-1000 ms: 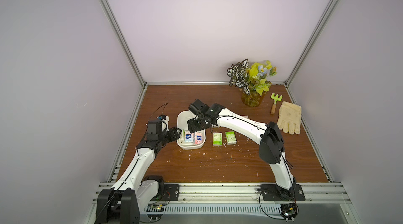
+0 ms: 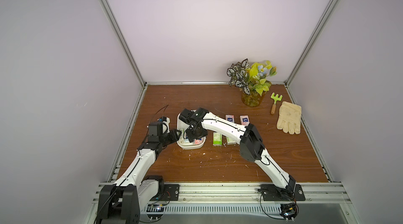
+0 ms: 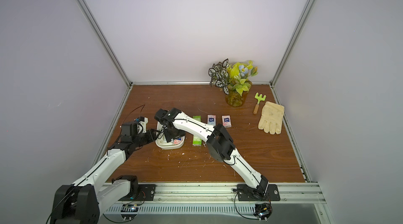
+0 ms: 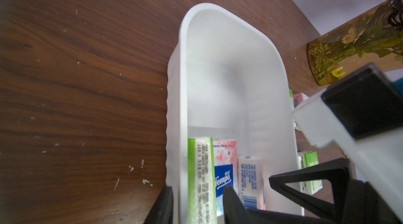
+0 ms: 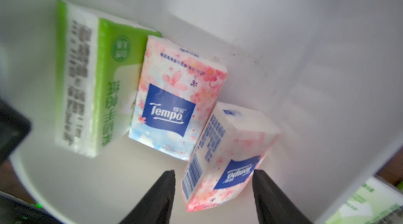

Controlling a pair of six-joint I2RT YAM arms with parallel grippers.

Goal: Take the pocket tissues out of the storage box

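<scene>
The white storage box (image 4: 235, 43) holds three tissue packs: a green one (image 5: 79, 81) on edge, a flat pink Tempo pack (image 5: 174, 98) and a tilted pink Tempo pack (image 5: 228, 156). My right gripper is down over the box, its fingers part open around the tilted pack's lower end, not visibly closed on it. My left gripper is at the box's left wall beside the green pack, its fingertips apart.
Several packs, such as a green one (image 2: 217, 140), lie right of the box. A plant in a vase (image 2: 251, 98), a small fork (image 2: 273, 106) and a glove (image 2: 288, 117) are at the back right.
My right arm has moved leftward and down into the box over the packs. My left arm has barely moved.
</scene>
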